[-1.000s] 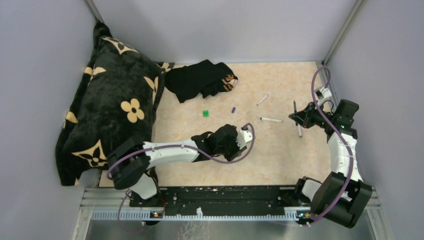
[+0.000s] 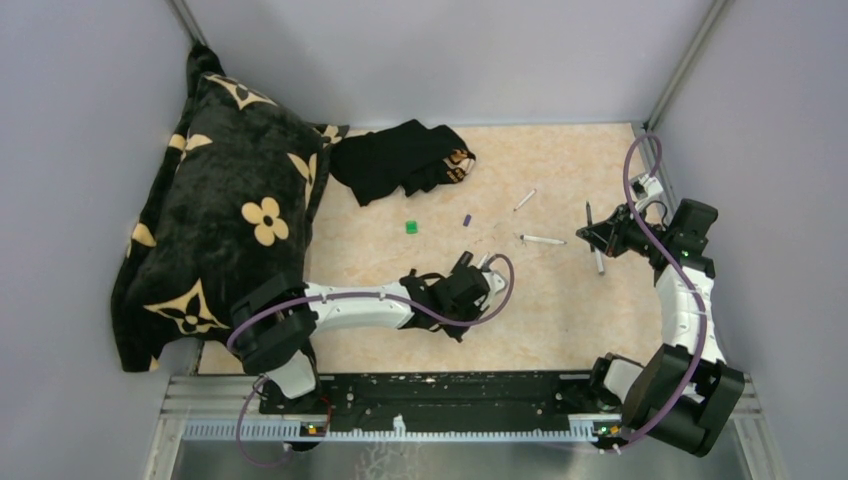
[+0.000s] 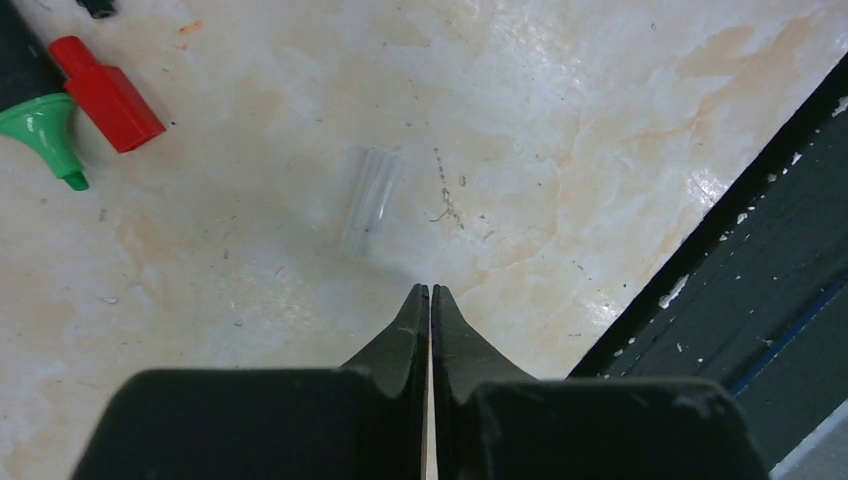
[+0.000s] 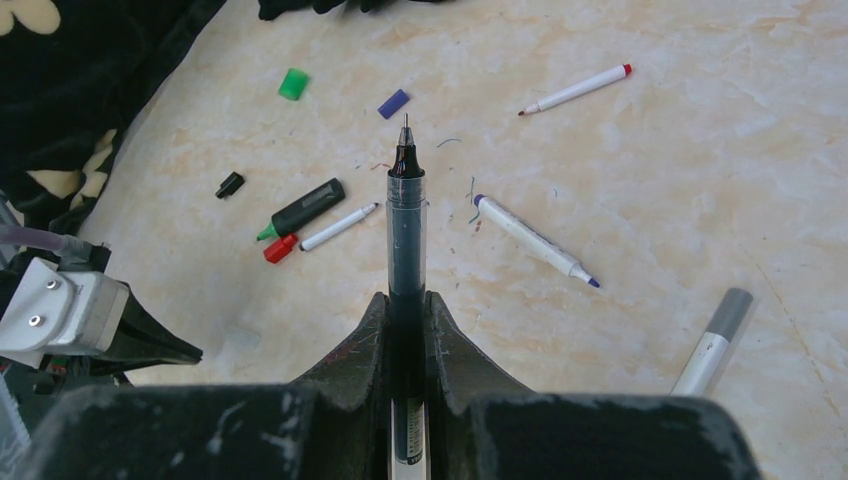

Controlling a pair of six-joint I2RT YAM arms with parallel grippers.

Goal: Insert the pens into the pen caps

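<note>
A black gel pen [image 4: 405,240] with a clear barrel stands nib-up in my right gripper, which is shut on its barrel at the table's right side. On the bare tabletop lies a clear cap, faint in the right wrist view too. My left gripper is shut a short way from this cap, and I see nothing between its fingertips. Beyond the cap are a red cap [image 3: 108,95] and a green-tipped highlighter [image 3: 30,75]. A black cap [image 4: 230,185], a green cap [image 4: 294,84] and a purple cap [image 4: 393,103] lie loose.
Uncapped markers lie about: a blue one [image 4: 535,240], a red-ended one [image 4: 575,90] and a small white one [image 4: 338,227]. A grey-capped marker [image 4: 712,340] rests near my right gripper. A black cloth [image 2: 400,160] and a dark patterned blanket [image 2: 230,200] cover the left and back.
The left arm has reached out further to the right, its gripper now a little lower in the top view. The right arm and its pen have hardly moved.
</note>
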